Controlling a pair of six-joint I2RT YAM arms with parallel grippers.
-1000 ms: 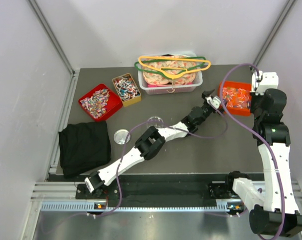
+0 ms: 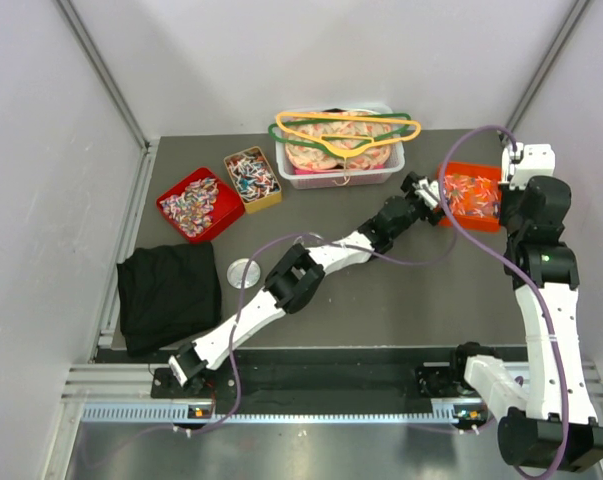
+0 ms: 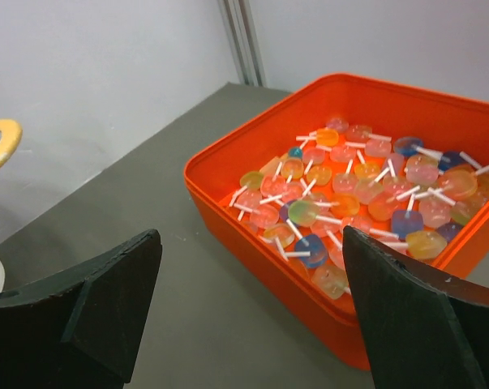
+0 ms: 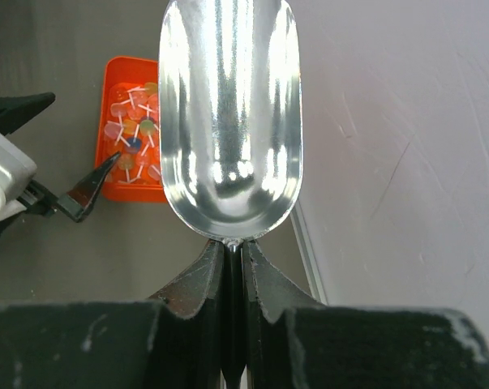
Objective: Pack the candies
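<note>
Wrapped-looking, translucent lollipops (image 3: 366, 190) with white sticks fill an orange bin (image 3: 252, 243) at the table's back right. Just outside the bin's left side, my left gripper stands open, with nothing between its fingers; one finger (image 4: 90, 186) reaches close to the bin's left edge in the right wrist view. A shiny metal scoop (image 4: 230, 121) is held by its handle in my right gripper, which is shut on it. No candy shows in the scoop's bowl, and it hides part of the bin in that view. From above, the right arm (image 2: 541, 235) is right of the bin.
At the back left are a red tray (image 2: 226, 207) and a yellow box (image 2: 269, 201) of small candies. A clear bin (image 2: 376, 178) with hangers on top stands at the back. A black cloth (image 2: 168, 297) and round lid (image 2: 243, 273) lie left. The front right table is clear.
The left gripper has shifted slightly toward the back of the table, and its forearm now covers more of the clear round item behind it. The right arm shows no clear movement.
</note>
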